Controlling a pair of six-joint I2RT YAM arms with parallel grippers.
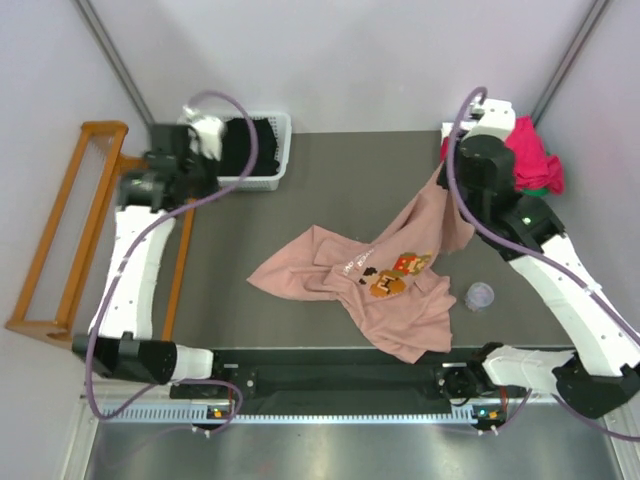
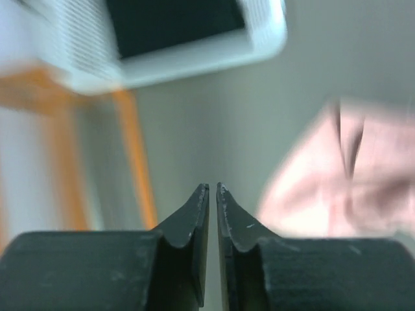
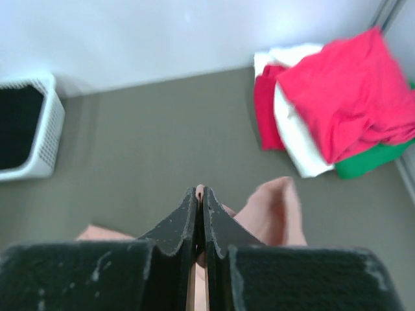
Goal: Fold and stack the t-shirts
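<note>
A pink t-shirt (image 1: 390, 320) with a printed graphic lies rumpled on the dark table (image 1: 340, 170), one end lifted toward the upper right by my right gripper, which is shut on its fabric. My left gripper is raised at the table's left, apart from the shirt; its fingertips are close together with no cloth visible between them, and the wrist view is blurred. A pile of folded shirts (image 3: 343, 97), red, white and green, lies at the back right.
A white basket (image 1: 275, 180) with black cloth stands at the back left. A wooden rack (image 1: 70, 215) is along the left edge. A small clear container (image 1: 479, 296) sits on the right. The table's centre back is clear.
</note>
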